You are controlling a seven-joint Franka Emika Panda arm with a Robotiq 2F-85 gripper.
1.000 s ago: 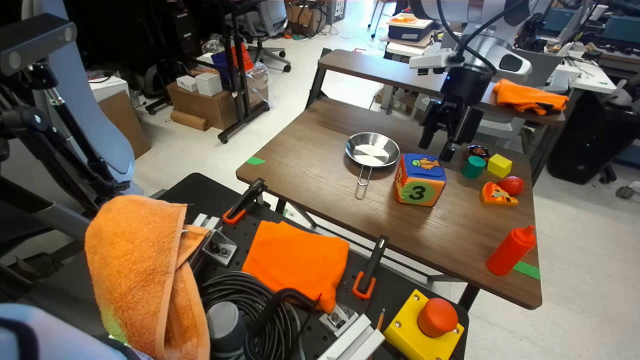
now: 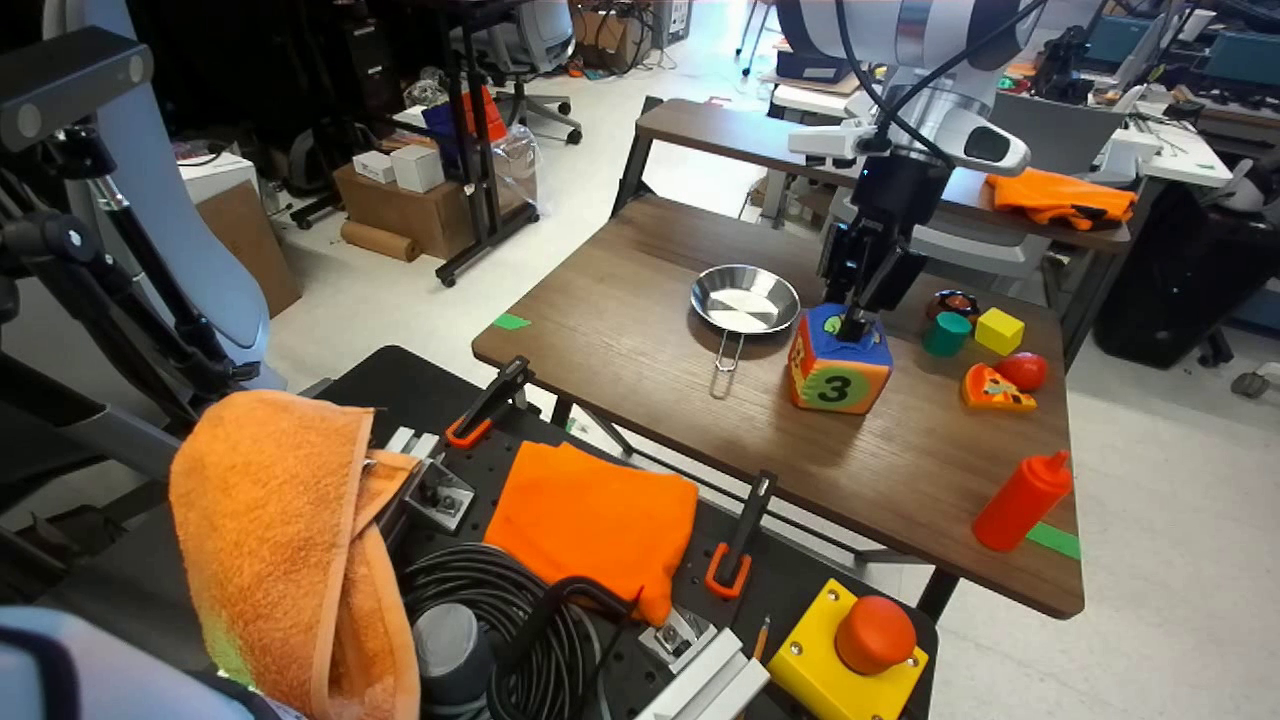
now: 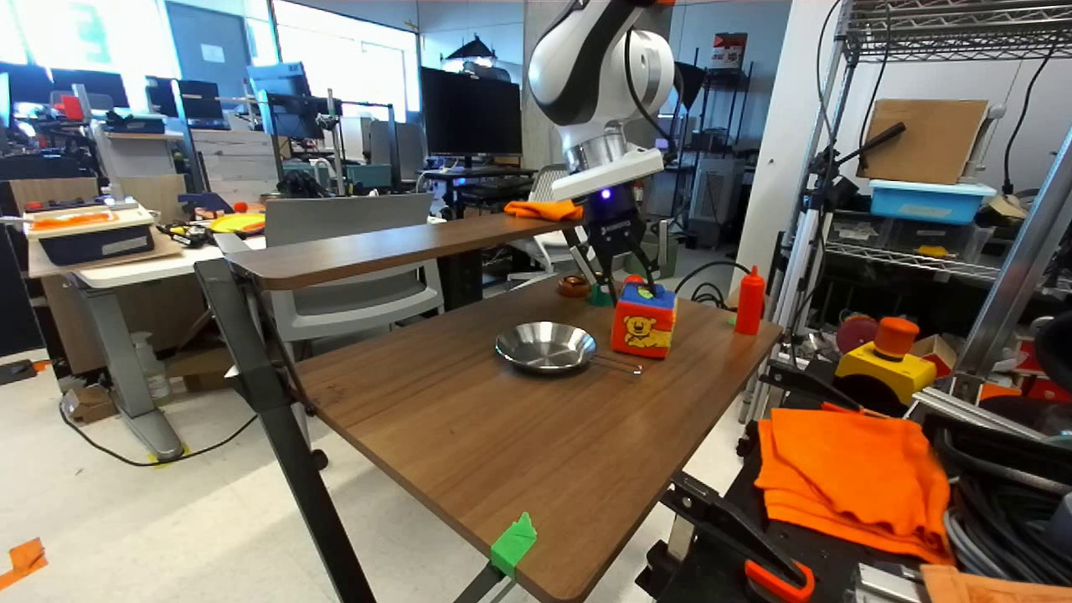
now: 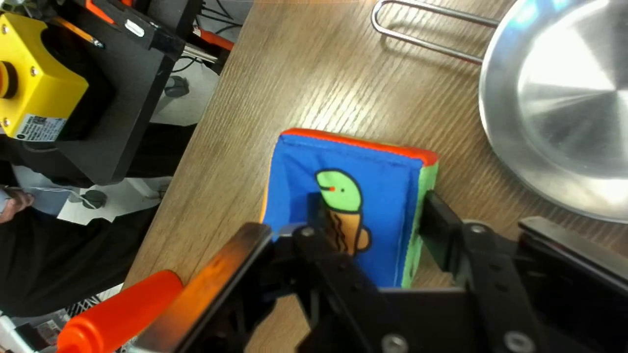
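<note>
A soft cube (image 2: 840,374) with an orange face marked 3 and a blue top sits upright on the brown table, right of the metal pan (image 2: 746,300). My gripper (image 2: 847,307) points down at the cube from above, its fingers part open. The wrist view shows one of the fingers (image 4: 316,211) over the blue top of the cube (image 4: 382,200), covering part of the fish picture. The other finger stands along the green side. Whether either finger presses on the cloth, I cannot tell.
Behind and right of the cube lie a teal cup (image 2: 947,335), a yellow block (image 2: 998,331), a red ball (image 2: 1022,371) and a pizza slice (image 2: 997,389). A red bottle (image 2: 1022,502) stands near the front right corner. The table's left half (image 3: 422,402) is bare except for the metal pan.
My gripper has come down and to the left in exterior view 1, from behind the cube to its top. The cube and the pan stay where they were.
</note>
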